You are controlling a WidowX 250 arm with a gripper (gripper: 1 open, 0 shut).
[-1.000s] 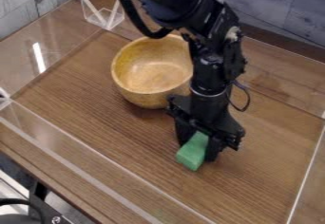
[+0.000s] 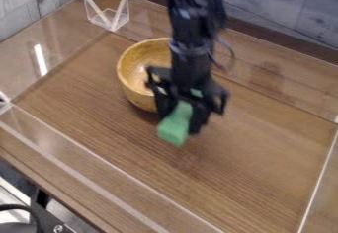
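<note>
My black gripper [image 2: 177,106] hangs over the middle of the wooden table, shut on a green object [image 2: 176,124] at its lower end. The gripper and arm are blurred, so the object's exact shape cannot be told. Just behind, at the left of the arm, is a yellow bowl [image 2: 137,74], partly hidden by the arm.
A clear or white wire-like item [image 2: 109,10] stands at the back left. Bare table [image 2: 251,178] spreads to the front and right. Dark cables lie at the bottom left corner.
The gripper has risen from low at the front middle toward the back, carrying the green object with it, close in front of the bowl.
</note>
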